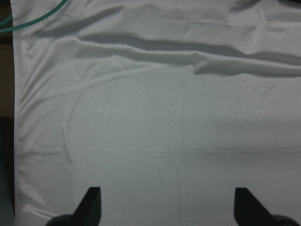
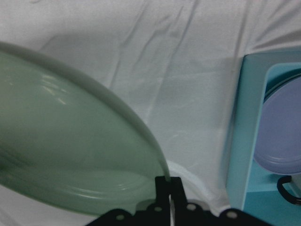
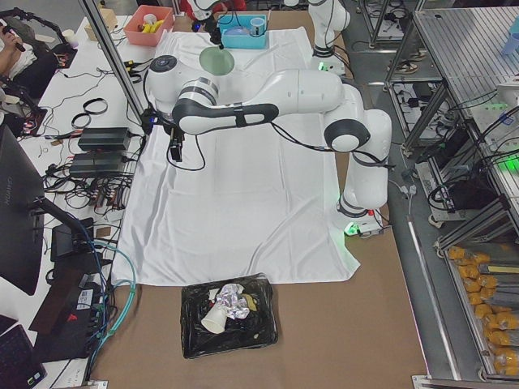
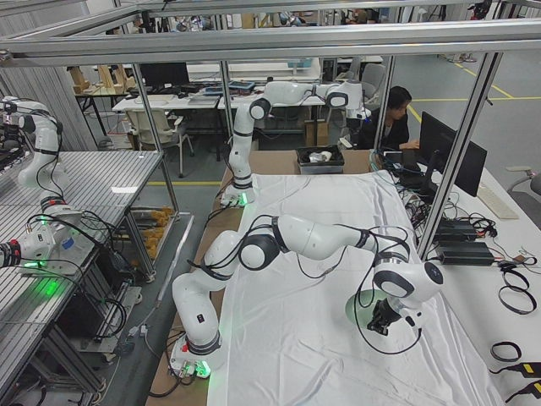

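Observation:
A pale green plate [image 3: 217, 61] is off the middle of the cloth near the blue box [image 3: 243, 36]; in the right wrist view the plate [image 2: 75, 136] fills the left side, its rim at my right gripper, which is shut on it. The blue box [image 2: 249, 117] lies to the right, with a lilac round dish [image 2: 282, 125] inside. My left gripper hangs open over bare white cloth [image 1: 155, 117], nothing between its fingers.
A red bin [image 3: 150, 24] with items sits at the back left. A black-lined bin [image 3: 229, 324] with cup and foil is off the cloth's front edge. Cables and electronics crowd the left table. The cloth's middle is clear.

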